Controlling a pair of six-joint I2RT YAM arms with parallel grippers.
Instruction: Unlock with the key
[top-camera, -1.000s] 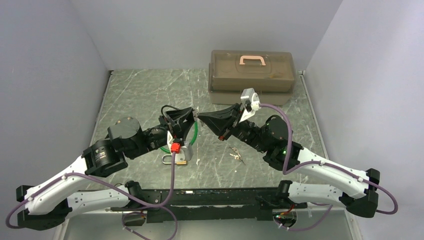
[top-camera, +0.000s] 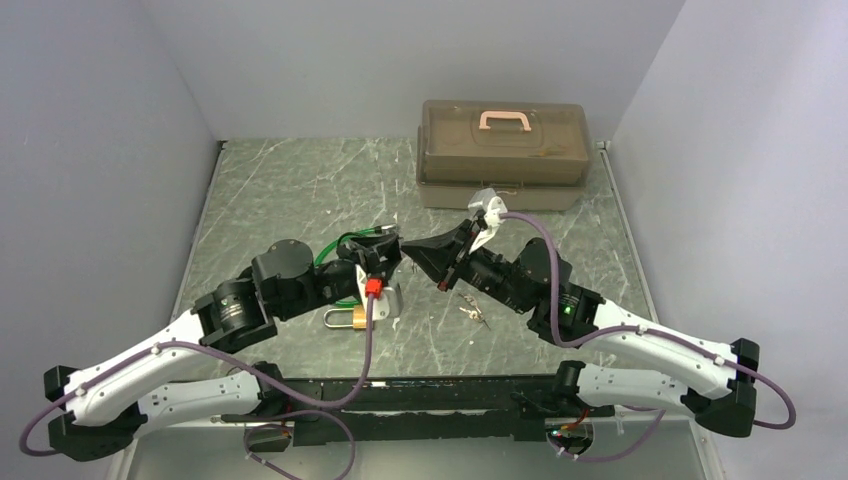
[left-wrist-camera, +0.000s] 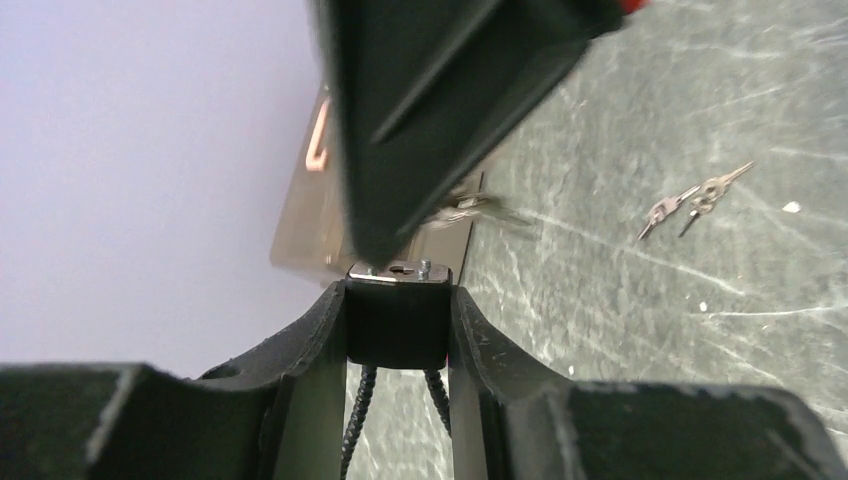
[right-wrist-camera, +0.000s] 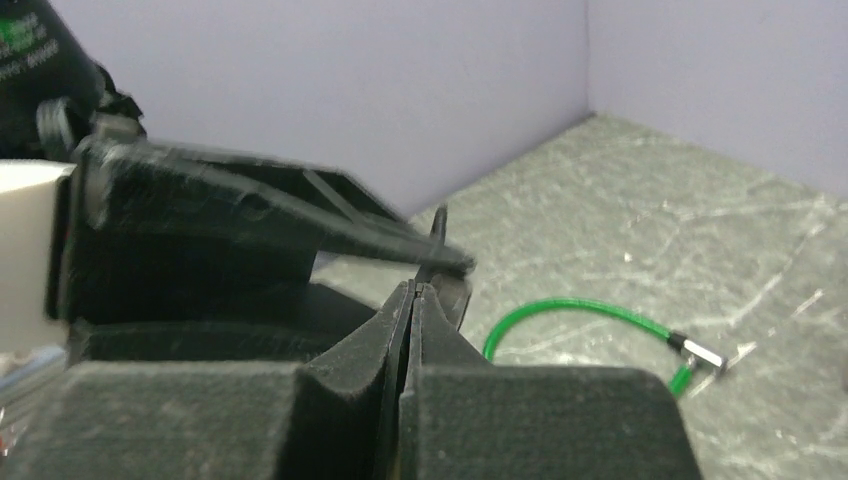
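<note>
My left gripper is shut on a black lock (left-wrist-camera: 398, 320) with a dark cable, its metal face and keyhole upward in the left wrist view. My right gripper is shut, its tips close to the left gripper and lock; in the left wrist view its dark fingers loom blurred just above the keyhole. A blurred metal key shape (left-wrist-camera: 470, 210) shows behind them; I cannot tell whether anything holds it.
Loose keys (top-camera: 474, 312) lie on the marble surface. A brass padlock (top-camera: 358, 318) and a green cable lock (right-wrist-camera: 570, 303) lie below the arms. A closed toolbox (top-camera: 505, 150) stands at the back right; grey walls border the area.
Both arms have shifted over the last second: the left toward the right and slightly down; the right slightly down, its tips now a little lower.
</note>
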